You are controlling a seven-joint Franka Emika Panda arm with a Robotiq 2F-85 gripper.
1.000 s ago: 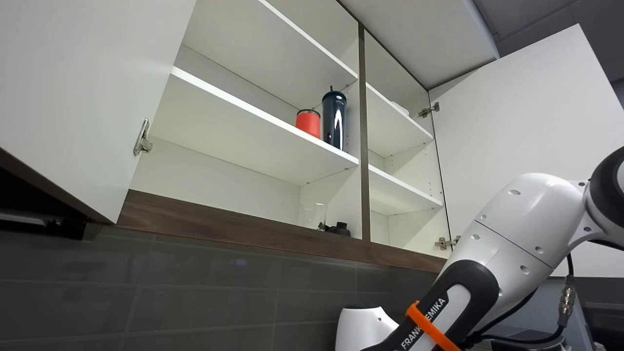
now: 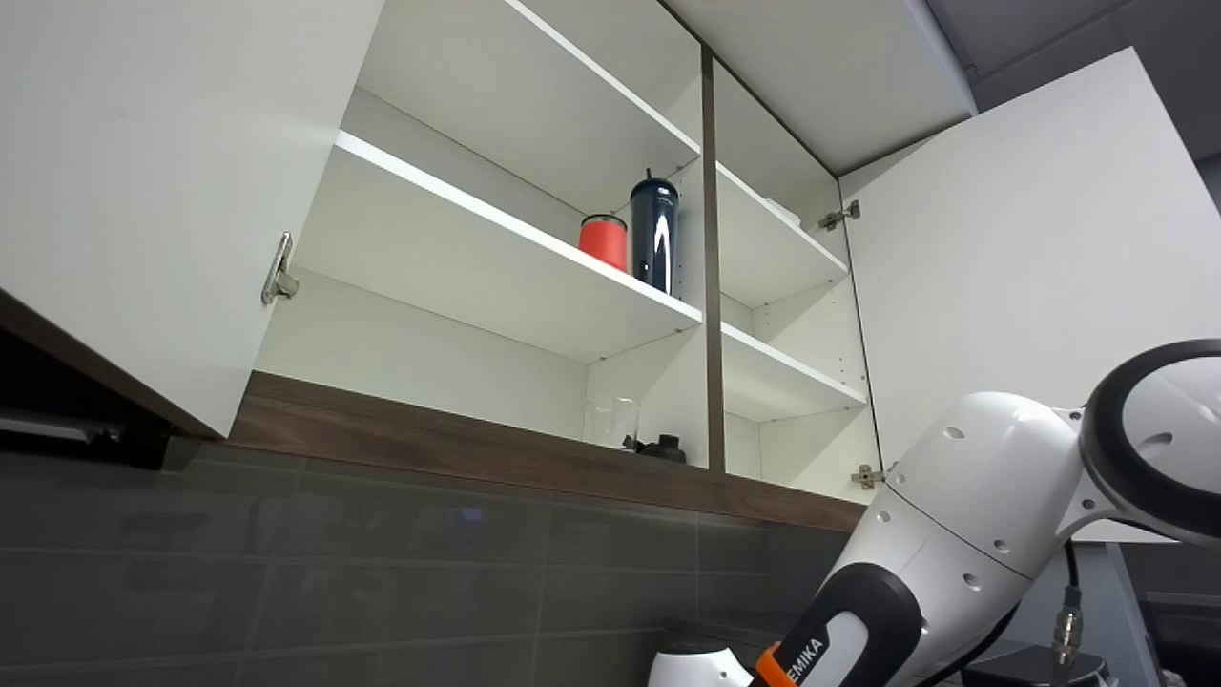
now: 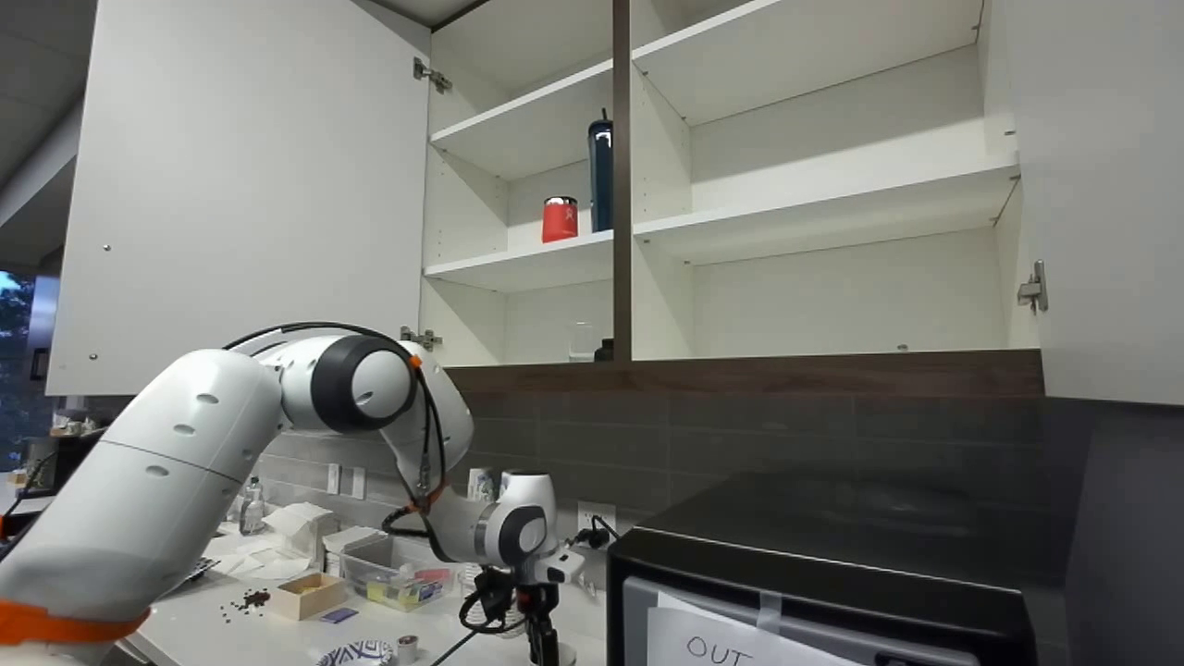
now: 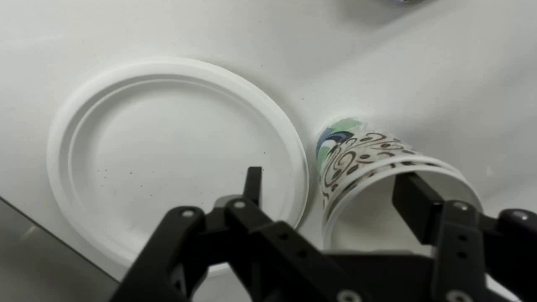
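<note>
My gripper stands open, its black fingers apart, in the wrist view. A patterned paper cup (image 4: 360,158) stands upright, mouth toward the camera. One fingertip (image 4: 415,199) overlaps the cup's mouth; whether it is inside cannot be told. The other fingertip (image 4: 254,182) appears over the right part of a white plate (image 4: 181,68), left of the cup. The cup's near wall lies between the fingers in this view, with no grip on it visible. In exterior view 2 the gripper (image 3: 543,642) points down at the counter beside the microwave.
A black microwave (image 3: 821,566) stands right of the gripper. Behind and left are a clear bin (image 3: 388,583), a wooden box (image 3: 307,596) and a patterned plate (image 3: 357,653). Overhead, open cabinets hold a red tumbler (image 2: 603,240) and a dark blue bottle (image 2: 654,235).
In exterior view 1 the arm has shifted down and to the left. The cabinet, its doors and the cups on its shelf look unchanged.
</note>
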